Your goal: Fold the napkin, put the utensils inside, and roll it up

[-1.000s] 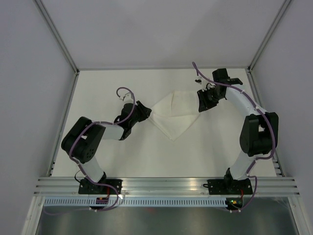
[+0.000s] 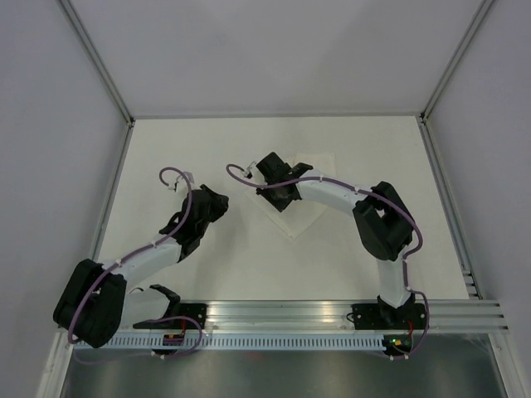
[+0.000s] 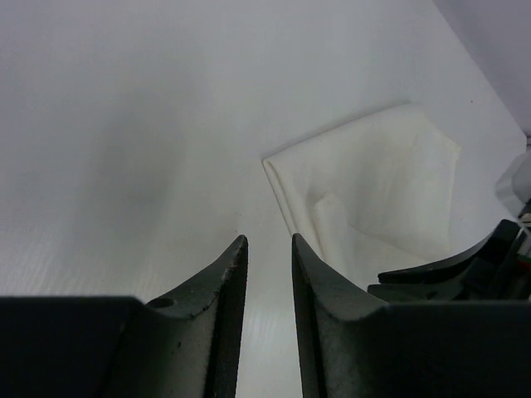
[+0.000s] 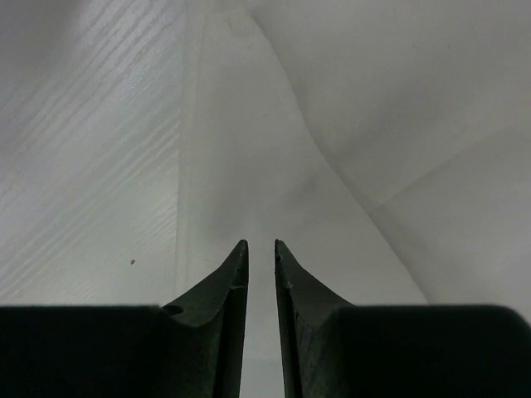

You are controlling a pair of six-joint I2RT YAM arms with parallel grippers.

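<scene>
The white napkin (image 2: 300,220) lies on the white table with a folded-over part, partly hidden in the top view by my right arm. In the left wrist view the napkin (image 3: 386,153) shows a turned-over edge and a small raised fold. My right gripper (image 2: 280,207) is above the napkin's left side; seen from its wrist, the napkin (image 4: 241,141) fills the space below slightly parted, empty fingertips (image 4: 237,269). Left of the napkin and clear of it, my left gripper (image 2: 221,206) is part open and empty. No utensils show in any view.
Bare white table (image 2: 241,257) surrounds the napkin at the front, and the back left is clear as well. The right gripper's dark body (image 3: 473,269) shows close by in the left wrist view. A metal rail (image 2: 278,308) runs along the front edge.
My right gripper has swept left from beyond the napkin's right corner to over its left side. The left gripper has drawn back to the left, away from the napkin's left corner.
</scene>
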